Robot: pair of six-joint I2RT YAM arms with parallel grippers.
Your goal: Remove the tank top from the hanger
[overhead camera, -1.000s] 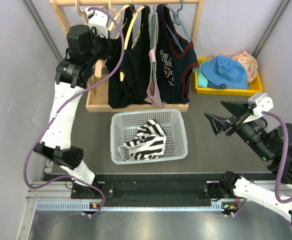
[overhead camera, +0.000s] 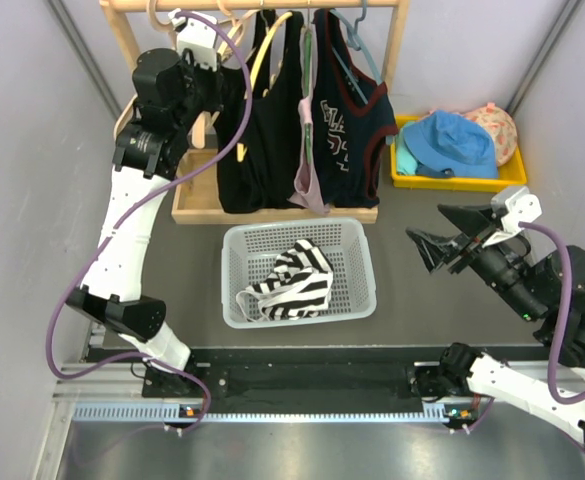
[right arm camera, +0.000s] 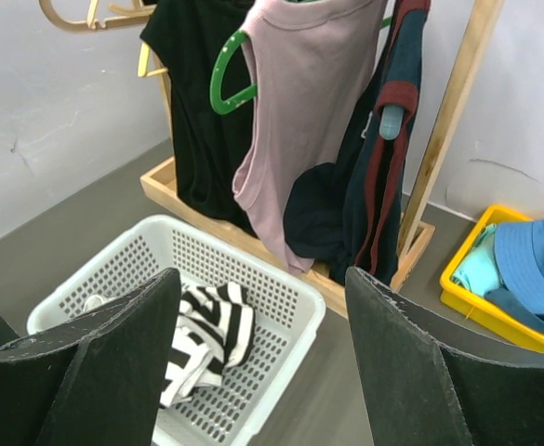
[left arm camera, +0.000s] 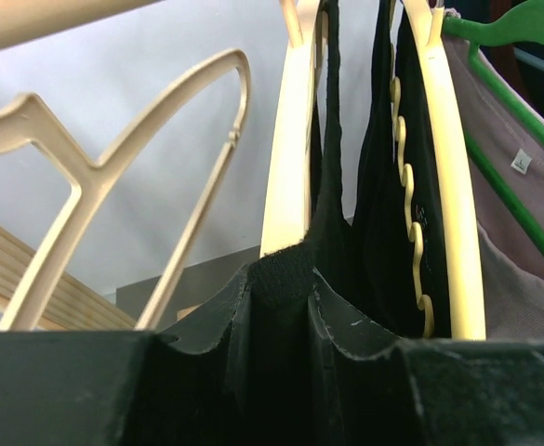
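A black tank top (overhead camera: 275, 130) hangs from the rack on a pale yellow hanger (left arm camera: 288, 158). In the left wrist view, my left gripper is shut on black cloth at the lower end of one hanger arm. The other hanger arm (left arm camera: 448, 186) has a wavy inner edge, with black cloth beside it. From above, the left arm hides much of this grip. My right gripper (overhead camera: 427, 223) stands open and empty, well away from the rack at the right. The right wrist view shows its fingers (right arm camera: 127, 358) wide apart.
A pink top (right arm camera: 304, 102) and a navy top (overhead camera: 347, 125) hang to the right of the black one. Empty wooden hangers (left arm camera: 76, 177) are at the left. Below stands a grey basket (overhead camera: 234, 250) with a striped cloth (overhead camera: 297, 285); a yellow bin (overhead camera: 447, 184) holds hats.
The black top's hem and the nearby hangers have shifted slightly, with a small motion of my left gripper. My right gripper has drifted a little to the left, remaining open.
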